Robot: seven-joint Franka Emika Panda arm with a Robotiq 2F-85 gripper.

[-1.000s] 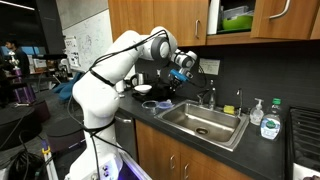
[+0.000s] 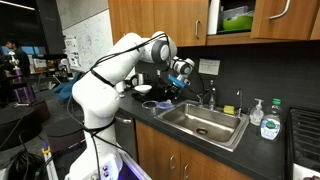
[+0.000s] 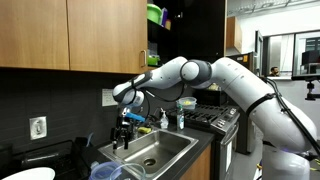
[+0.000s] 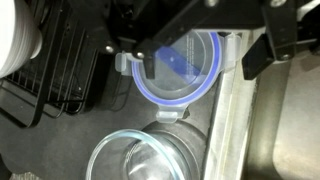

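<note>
In the wrist view, a round clear lid with a blue sealing ring (image 4: 186, 92) lies on the dark counter. My gripper hangs above it, its two dark fingers apart on either side of the lid's middle, nothing visibly held. A clear round glass container (image 4: 128, 160) stands beside the lid, partly cut off by the frame's lower edge. Exterior view 1 has my gripper (image 2: 180, 84) over the counter left of the sink, above the small containers.
A black dish rack (image 4: 70, 60) with a white bowl (image 4: 14, 40) borders the lid on the left. The steel sink (image 2: 205, 122) lies to the right, with a faucet (image 2: 211, 98) behind it. Soap bottles (image 2: 270, 122) stand farther right.
The arm's wrist and gripper have come down slightly toward the counter over the last second. The containers and the sink area look unchanged.
</note>
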